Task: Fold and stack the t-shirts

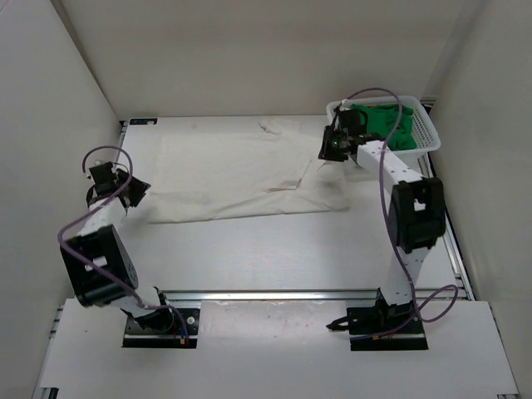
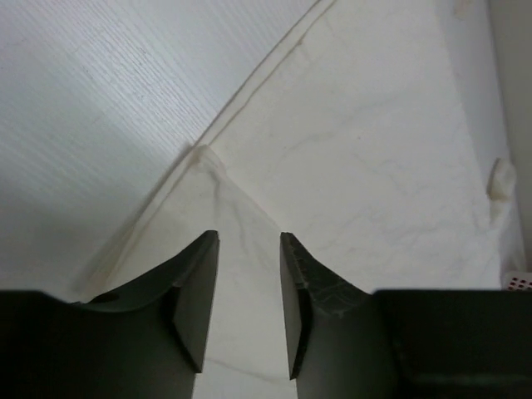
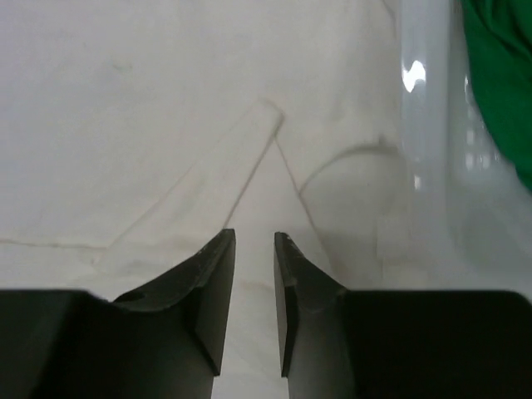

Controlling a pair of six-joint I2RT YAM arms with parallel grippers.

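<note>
A white t-shirt (image 1: 233,166) lies spread across the table, its near edge folded over in a band and one flap lying on its right part. At its left end, my left gripper (image 1: 148,189) is partly open; in the left wrist view its fingers (image 2: 199,291) stand apart over the cloth with nothing between them. My right gripper (image 1: 322,156) hovers at the shirt's right end beside the basket. In the right wrist view its fingers (image 3: 214,291) are apart, and the shirt's folded flap (image 3: 249,150) lies loose beyond the tips.
A white basket (image 1: 428,133) holding green cloth (image 1: 403,129) stands at the back right, close by my right arm. In front of the shirt the table (image 1: 249,258) is bare. Walls close off the back and both sides.
</note>
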